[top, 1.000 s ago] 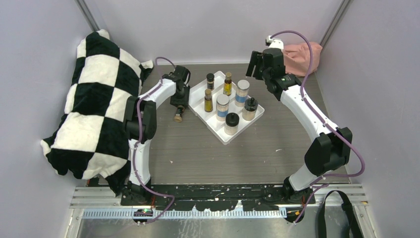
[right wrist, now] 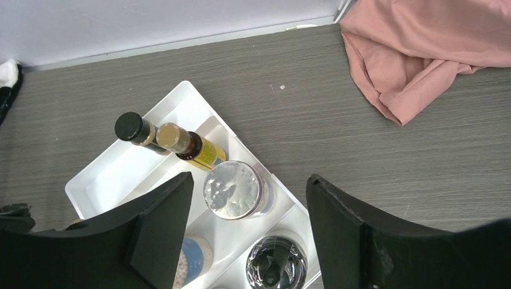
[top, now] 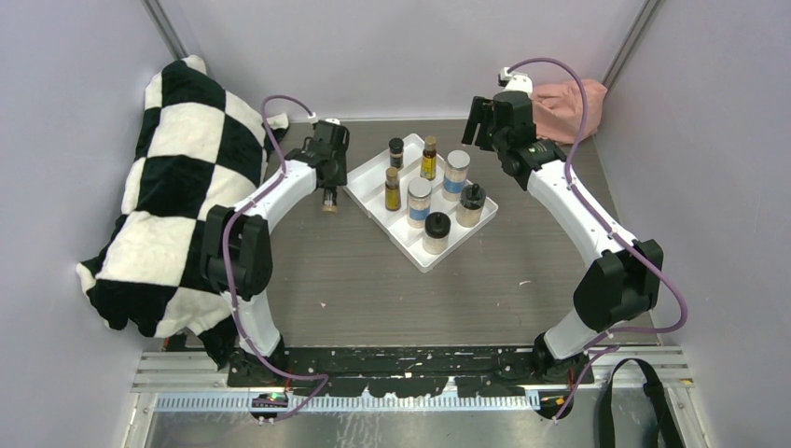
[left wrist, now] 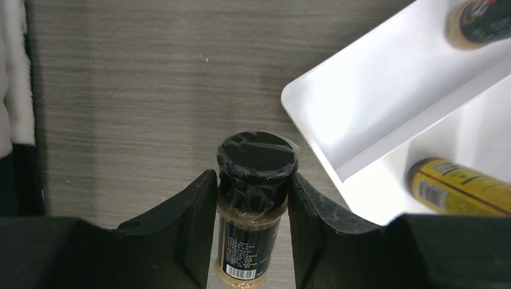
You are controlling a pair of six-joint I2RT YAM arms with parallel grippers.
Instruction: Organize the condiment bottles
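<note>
My left gripper is shut on a small dark bottle (left wrist: 248, 241), its black cap (left wrist: 253, 162) between the fingers, tilted off upright. In the top view this bottle (top: 329, 200) hangs left of the white tray (top: 373, 177), outside it. Standing in the tray are a small black-capped bottle (top: 395, 152), two yellow-labelled bottles (top: 429, 159) (top: 392, 190), two blue-banded jars (top: 455, 175) (top: 419, 203) and two black-lidded jars (top: 470, 205) (top: 436, 233). The tray's left end is empty. My right gripper is open and empty, above and right of the tray's back corner.
The checkered black-and-white cushion (top: 177, 196) lies along the left wall, beside my left arm. A pink cloth (right wrist: 416, 54) is bunched at the back right. The tabletop (top: 401, 308) in front of the tray is bare.
My left gripper has turned and shifted slightly left and back, carrying the bottle, which now points more straight toward the front. The right arm and the tray have stayed put.
</note>
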